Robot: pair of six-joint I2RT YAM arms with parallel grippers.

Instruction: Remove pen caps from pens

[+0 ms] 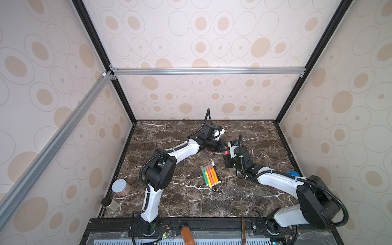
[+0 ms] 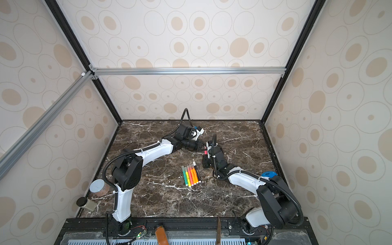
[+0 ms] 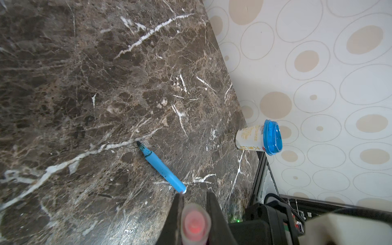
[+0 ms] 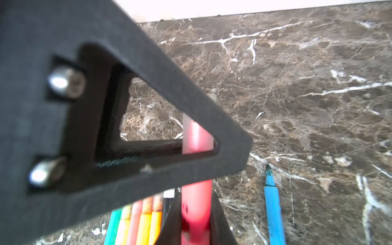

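A pink pen [image 4: 196, 196] is held between my two grippers above the table's middle. My right gripper is shut on it. Coming in from the other side, my left gripper is shut around a pale end with a red centre, seen end-on. A left gripper finger [image 4: 228, 153] crosses in front of the pink pen in the right wrist view, so whether cap and body are apart cannot be seen. A blue pen [image 3: 163, 169] with a bare dark tip lies alone on the marble surface.
Several coloured pens lie in a row [image 1: 210, 174] just in front of the grippers. A cup with a blue lid [image 3: 259, 138] stands by the right wall; jars [image 1: 120, 187] stand at the left edge. Bare marble surrounds the row.
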